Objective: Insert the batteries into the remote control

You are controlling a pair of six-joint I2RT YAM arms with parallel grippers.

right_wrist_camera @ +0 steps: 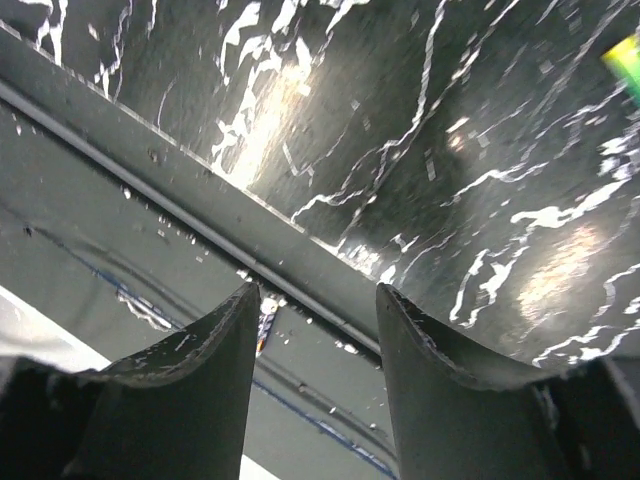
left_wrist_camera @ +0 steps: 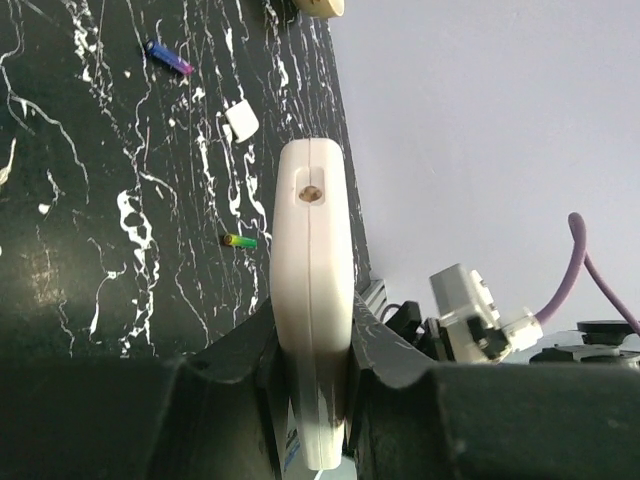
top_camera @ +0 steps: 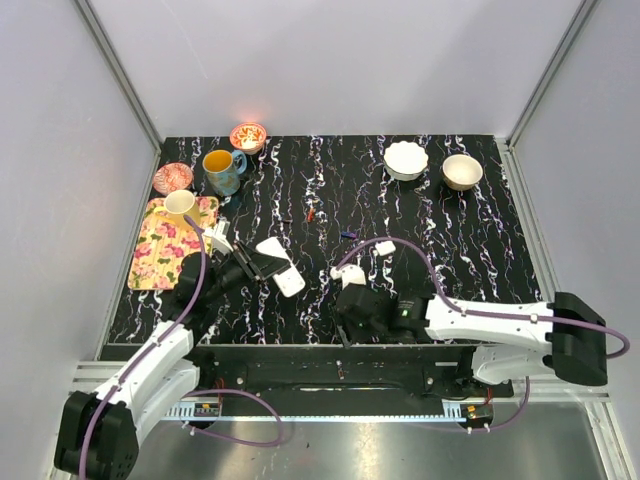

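Note:
A white remote control (top_camera: 289,279) hangs over the black marbled table, with my left gripper (top_camera: 266,266) shut on it. In the left wrist view the remote (left_wrist_camera: 311,230) stands edge-on between the fingers, so its battery side cannot be made out. A blue-purple battery (left_wrist_camera: 168,57) and a yellow-green battery (left_wrist_camera: 240,241) lie on the table, as does a small white piece (left_wrist_camera: 241,120), perhaps the cover. My right gripper is open over the table's front edge, nothing between its fingers. The yellow-green battery (right_wrist_camera: 627,66) shows at the right wrist view's right edge.
An orange stick-like piece (top_camera: 310,214) lies mid-table. At the back left are a mug (top_camera: 223,172), a cream cup (top_camera: 181,207) and a floral board (top_camera: 160,252). Two bowls, one white (top_camera: 405,160) and one cream (top_camera: 462,172), stand back right. The right side is mostly clear.

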